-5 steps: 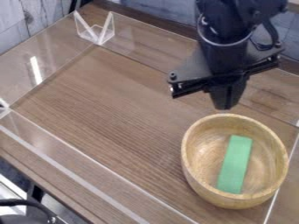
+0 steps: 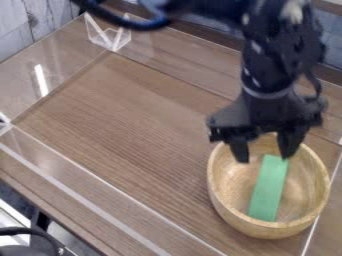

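Observation:
A dark gripper (image 2: 263, 133) hangs over a round wooden bowl (image 2: 230, 200) at the lower right, its blurred fingers reaching down to about the bowl's back rim. A green bar-shaped object (image 2: 269, 190) lies inside the bowl. The gap between the fingertips is hard to make out.
The wooden table (image 2: 114, 130) is clear on the left and in the middle. A clear plastic object (image 2: 107, 30) stands at the back left. A black cable (image 2: 27, 235) is at the lower left corner.
The gripper has moved downward toward the bowl and is now blurred. The bowl and green object have not visibly moved.

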